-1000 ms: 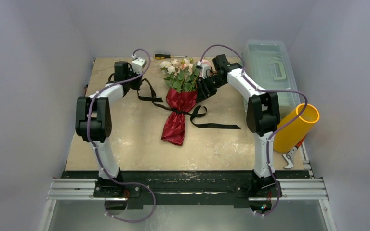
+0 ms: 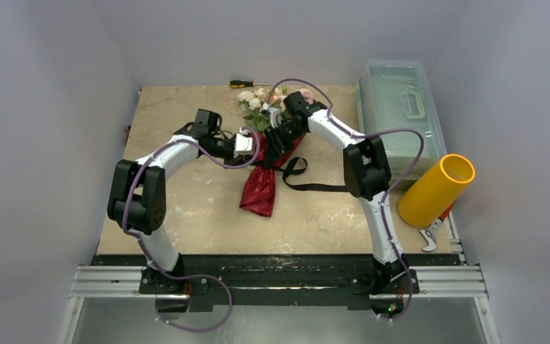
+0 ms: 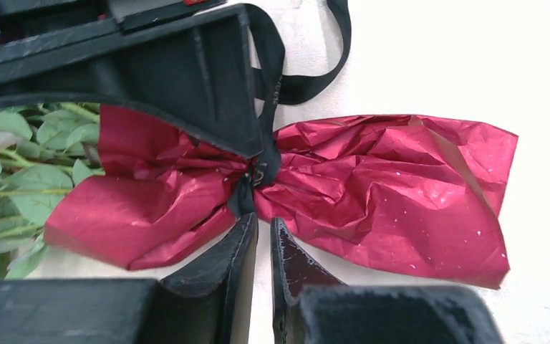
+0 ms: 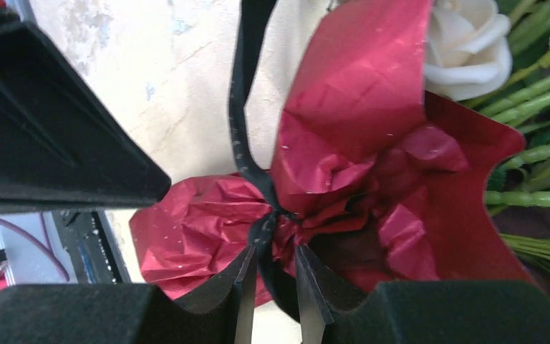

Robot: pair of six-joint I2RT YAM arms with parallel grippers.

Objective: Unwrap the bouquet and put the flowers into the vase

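Observation:
A bouquet of cream and pink flowers (image 2: 253,103) with green leaves lies flat, its stems in red wrapping (image 2: 259,193) cinched by a black ribbon (image 3: 266,154). My left gripper is beside the wrap's tied waist, its fingers a narrow gap apart with nothing seen gripped. Over the wrap, my right gripper is partly open; the ribbon (image 4: 261,240) shows between and beyond its fingertips. Whether either gripper touches the wrap cannot be told. The tall yellow vase (image 2: 430,197) stands upright at the table's right side, its mouth facing up.
Behind the vase is a clear lidded bin (image 2: 401,107). A wrench (image 2: 430,238) lies by the vase's base, and a screwdriver (image 2: 242,84) at the back edge. The loose ribbon tail (image 2: 319,188) runs right. Open table lies in front.
My left gripper has come right and forward from the back left to the wrap's waist. My right gripper has moved left and forward over the wrap. The vase has not shifted.

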